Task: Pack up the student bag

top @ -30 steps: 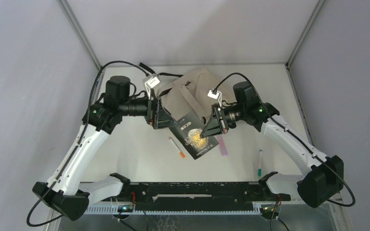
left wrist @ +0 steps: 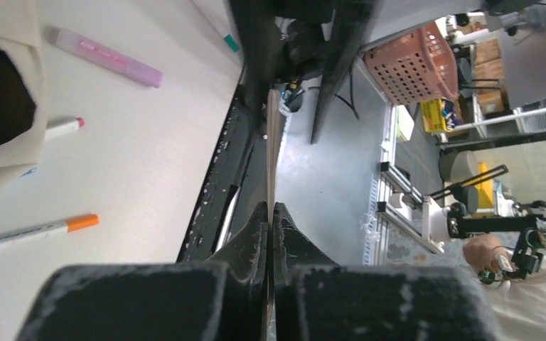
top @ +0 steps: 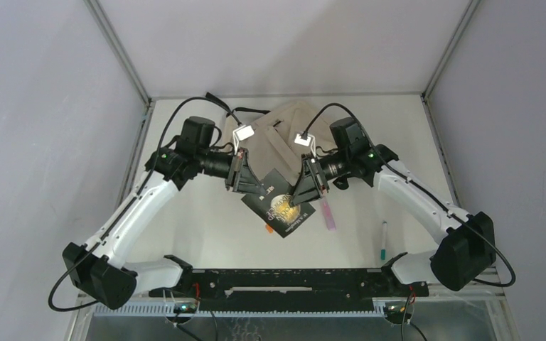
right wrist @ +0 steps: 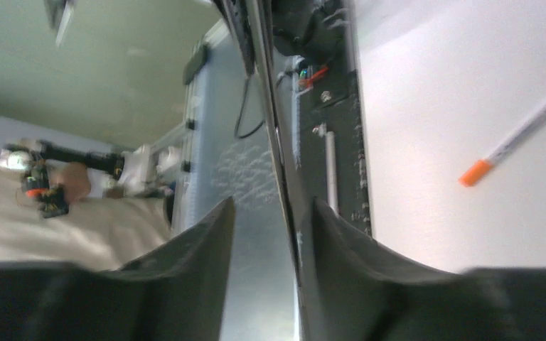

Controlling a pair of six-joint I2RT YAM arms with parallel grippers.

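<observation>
A thin black book (top: 283,222) with a yellow round picture on its cover hangs above the table between my two arms. My left gripper is shut on one side of it, its fingertips pressed against both covers. On the other side, the fingers of my right gripper have parted, with the book's edge (right wrist: 281,160) still standing in the gap; that view is blurred. Behind the arms lies a beige bag (top: 295,121), partly hidden by them, with black straps.
On the table lie a pink highlighter (left wrist: 110,58), an orange-capped marker (left wrist: 39,233), a pink-tipped marker (left wrist: 62,128) and a green-tipped pen (top: 384,238). The table's front left (top: 185,241) is bare.
My left gripper has moved right and shut on the book. The right fingers, shut on it a second ago, have parted. The book has shifted slightly left and covers most of the orange-capped marker from above.
</observation>
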